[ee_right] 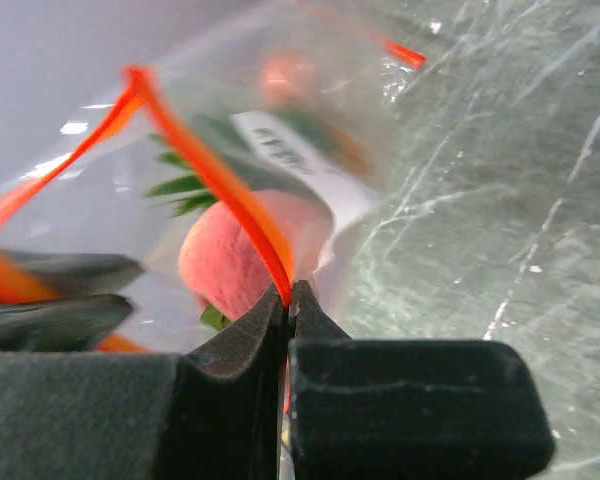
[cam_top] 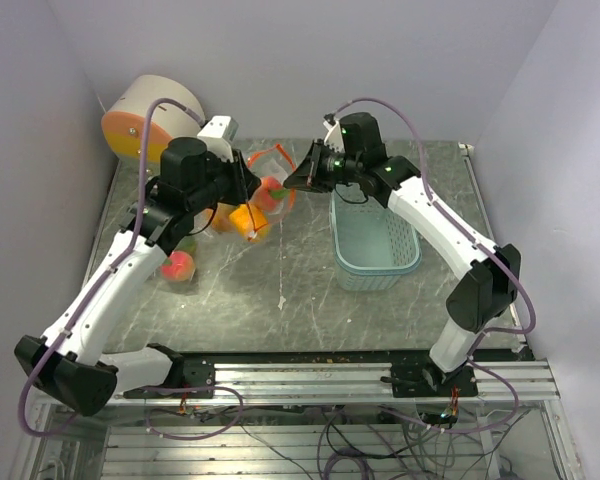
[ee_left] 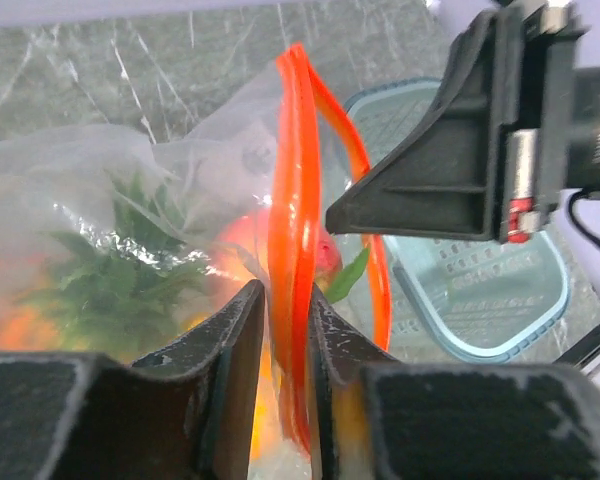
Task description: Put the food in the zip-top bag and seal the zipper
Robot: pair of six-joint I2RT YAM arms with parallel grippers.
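The clear zip bag (ee_left: pixel 130 230) with orange zipper (ee_left: pixel 295 200) hangs between my grippers, holding a pink-red fruit (ee_right: pixel 240 255), green leaves and orange food. My left gripper (cam_top: pixel 243 190) is at the bag's mouth, its fingertips around the zipper strip in the left wrist view; how firmly is unclear. My right gripper (cam_top: pixel 298 183) is shut on the bag's orange edge, which runs into its fingertips in its wrist view.
A pale blue-green basket (cam_top: pixel 375 260) stands empty right of the bag. Other bagged food (cam_top: pixel 178 265) lies at the left. A cream-and-orange box (cam_top: pixel 145 110) sits at the back left. The front middle is clear.
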